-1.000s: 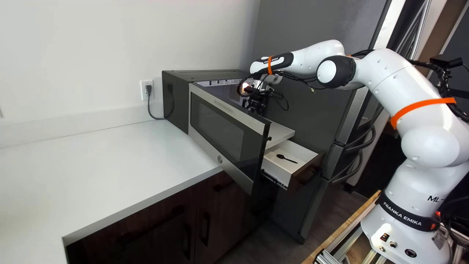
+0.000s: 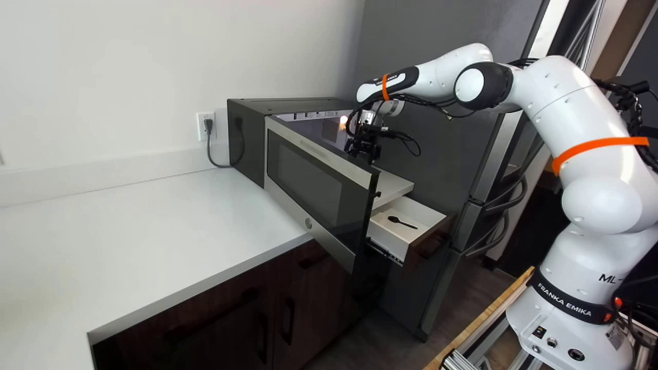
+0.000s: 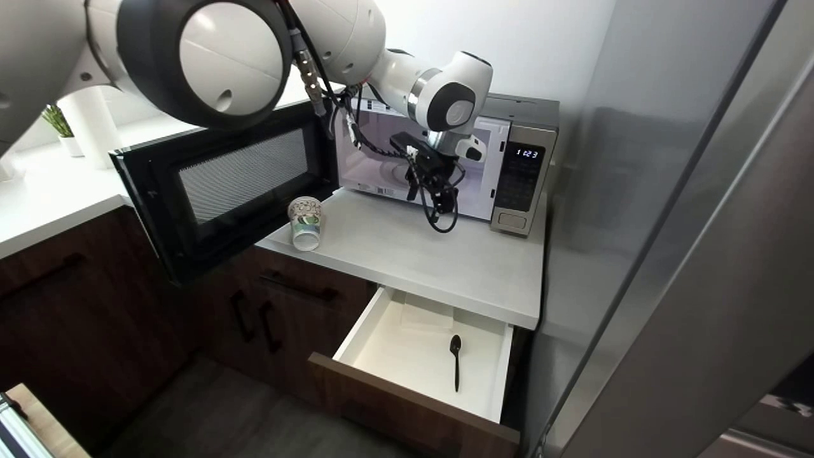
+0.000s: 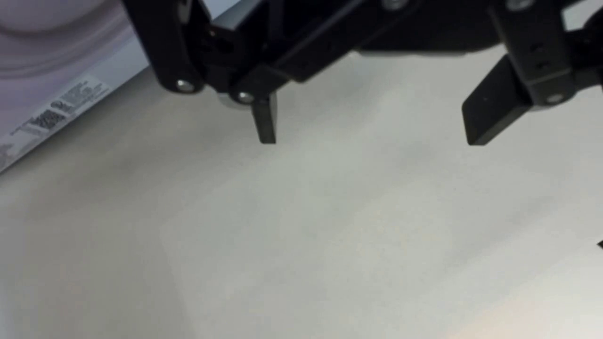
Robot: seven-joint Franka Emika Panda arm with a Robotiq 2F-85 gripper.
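My gripper is open, with bare counter below and nothing between its fingers. In exterior view 2 it hangs over the counter (image 3: 450, 256), in front of the open microwave (image 3: 531, 136). A patterned cup (image 3: 306, 228) lies on its side near the counter's front edge, beside the microwave door (image 3: 141, 179) and well to the left of the gripper there. The drawer (image 3: 412, 393) below is pulled out, and a black spoon (image 3: 456, 355) lies inside it. Exterior view 1 also shows the spoon (image 2: 401, 222), while the door hides the cup.
The swung-out microwave door (image 2: 317, 191) stands between the long left counter (image 2: 142, 246) and the drawer side. Close on the right rises a grey refrigerator (image 3: 648, 206). Between gripper and drawer, the counter surface is clear.
In exterior view 1 the arm's elbow has shifted up and to the right, and the hand a little to the right. Door, drawer and spoon have stayed put.
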